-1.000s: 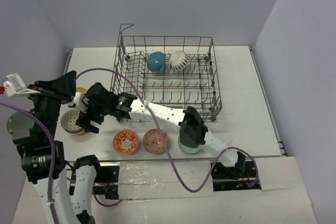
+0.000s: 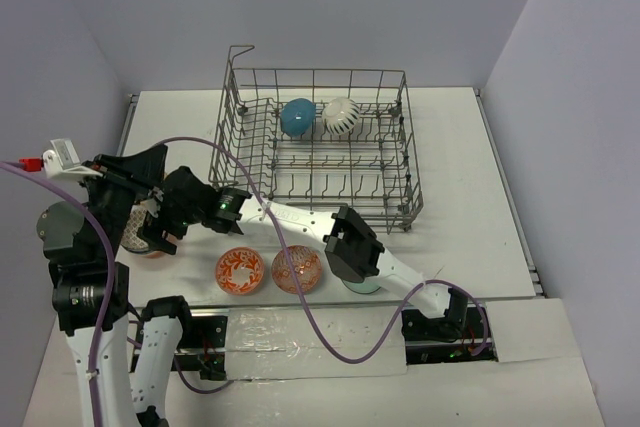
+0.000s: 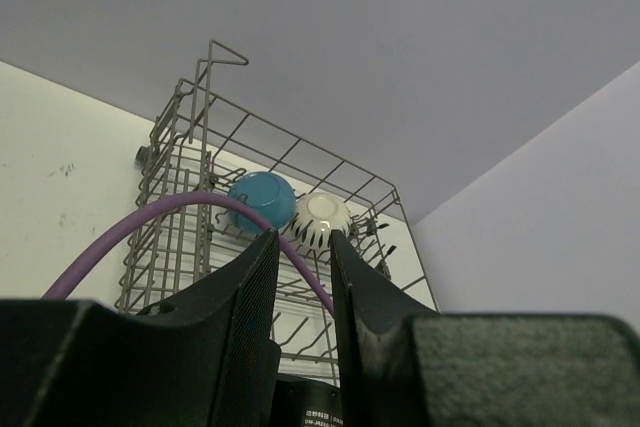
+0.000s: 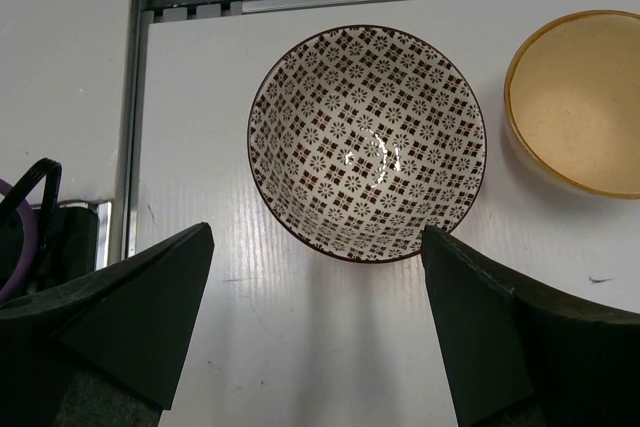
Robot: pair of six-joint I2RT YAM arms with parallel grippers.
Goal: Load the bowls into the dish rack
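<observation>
A brown-patterned bowl [image 4: 365, 142] stands upright on the white table, with a cream bowl [image 4: 575, 97] beside it. My right gripper is open, its fingertips apart at the patterned bowl's near side, nothing held. In the top view the right arm partly covers this bowl [image 2: 135, 237]. My left gripper is open and empty, raised at the left and facing the dish rack [image 2: 318, 165]. In the rack's back part rest a blue bowl [image 2: 297, 116] and a white striped bowl [image 2: 341, 115]. An orange bowl [image 2: 240, 270] and a reddish bowl [image 2: 297, 269] sit in front.
A pale green bowl [image 2: 362, 287] is mostly hidden beneath the right arm [image 2: 400, 277], which spans the area before the rack. The left arm [image 2: 90, 287] stands close to its gripper. Purple tubes loop over the scene. Table to the rack's right is bare.
The left arm has shifted to the right, towards the right gripper. The right arm has edged left, covering more of the patterned bowl. The bowls appear unmoved.
</observation>
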